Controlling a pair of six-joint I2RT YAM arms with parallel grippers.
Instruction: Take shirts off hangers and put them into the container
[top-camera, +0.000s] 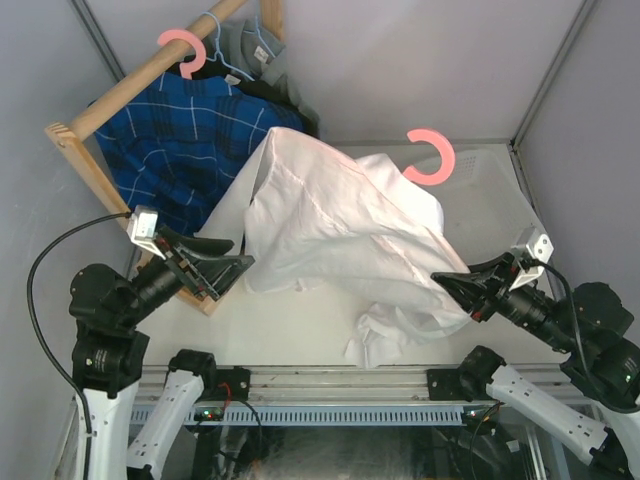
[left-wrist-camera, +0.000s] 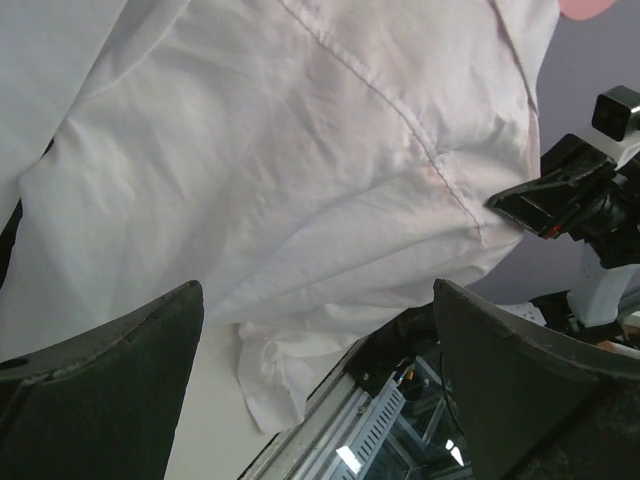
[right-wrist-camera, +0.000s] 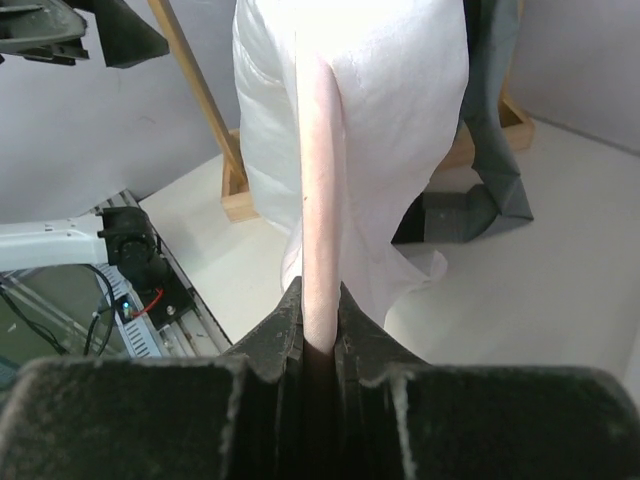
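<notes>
A white shirt (top-camera: 330, 220) hangs stretched across the middle, above the table. The pink hook of its hanger (top-camera: 440, 158) sticks up at the shirt's right, over the white basket; the rest of that hanger is hidden under the cloth. At the lower right edge my right gripper (top-camera: 468, 290) is shut on the shirt, and a pinched fold (right-wrist-camera: 320, 200) rises from between its fingers in the right wrist view. My left gripper (top-camera: 228, 272) stands open beside the shirt's left side. In the left wrist view its fingers (left-wrist-camera: 120, 390) are wide apart, with the cloth (left-wrist-camera: 250, 180) beyond them.
A wooden rack (top-camera: 150, 82) at the back left holds a blue plaid shirt (top-camera: 185, 140) and grey clothing (top-camera: 243, 48) on hangers. The white basket (top-camera: 490, 190) stands at the right, partly covered. Free table shows in front of the shirt.
</notes>
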